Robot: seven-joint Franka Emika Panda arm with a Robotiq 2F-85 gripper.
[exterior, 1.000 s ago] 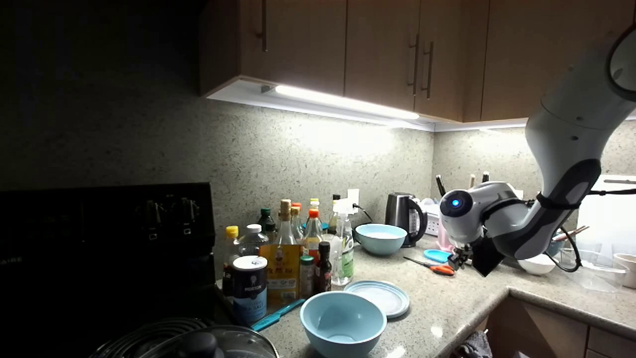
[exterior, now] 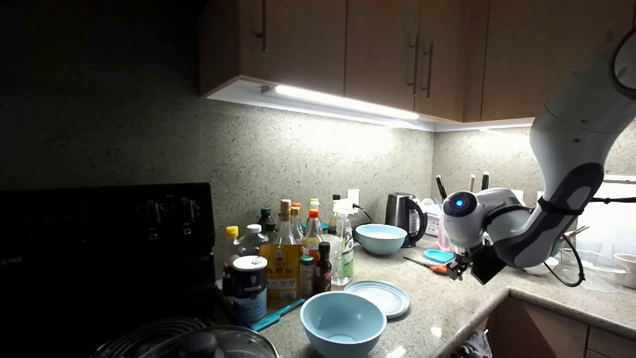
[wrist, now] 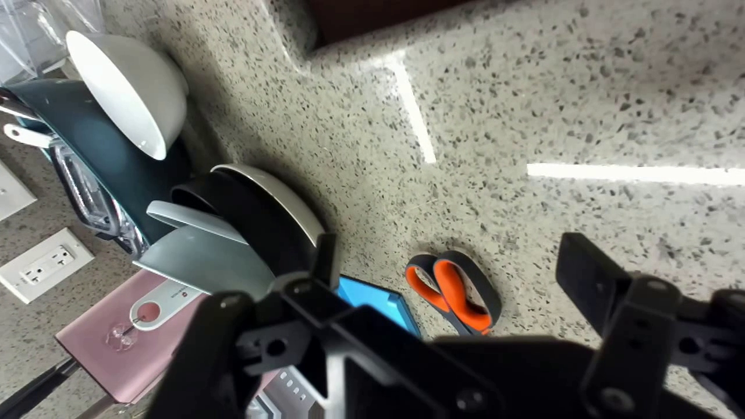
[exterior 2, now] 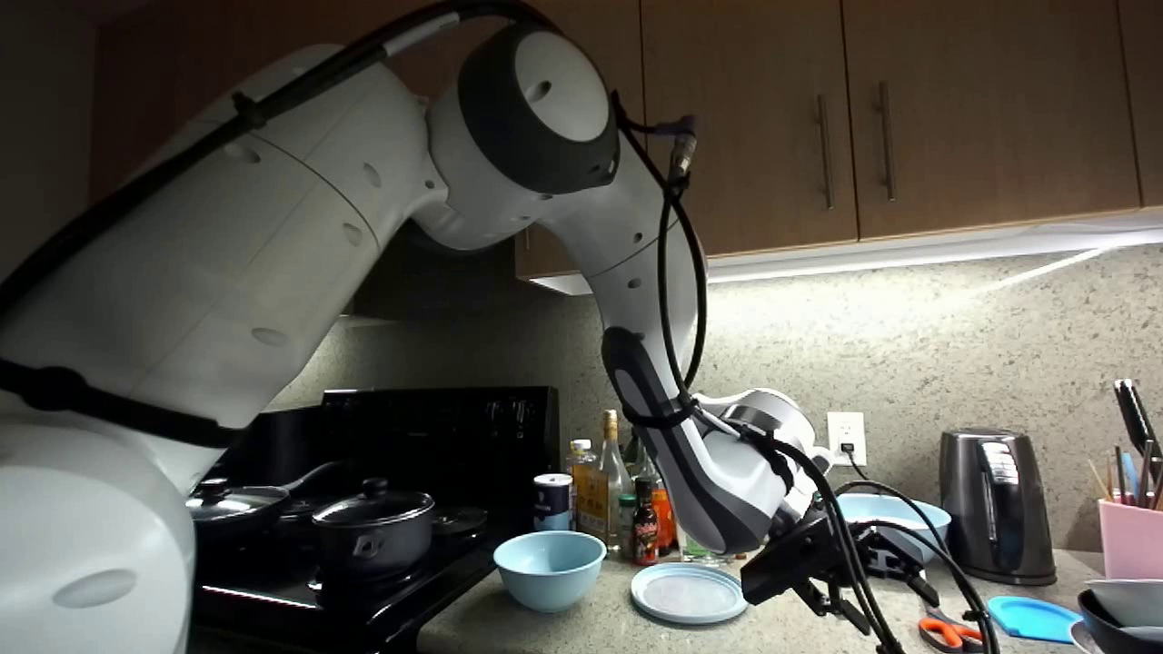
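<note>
My gripper stands open above the counter, with nothing held between its fingers. In the wrist view, scissors with orange and black handles (wrist: 457,290) lie on the counter below the gap between the fingers; the gripper body hides their blades. Exterior view 1 shows the gripper (exterior: 457,268) low over the counter, close to the scissors' orange handle (exterior: 438,269). From the other side, the scissors (exterior 2: 950,630) appear near the lower right, partly behind cables. A blue flat item (wrist: 380,301) lies beside them.
Bowls (wrist: 258,209) and a pink container (wrist: 126,335) crowd one side. A light blue bowl (exterior: 343,325), a plate (exterior: 381,296) and several bottles stand toward the stove. By the wall are a kettle (exterior: 400,218) and another blue bowl (exterior: 380,238). The counter near the front edge is bare.
The gripper has moved slightly right and down in exterior view 1, now closer to the counter. The scissors and other objects have stayed in place.
</note>
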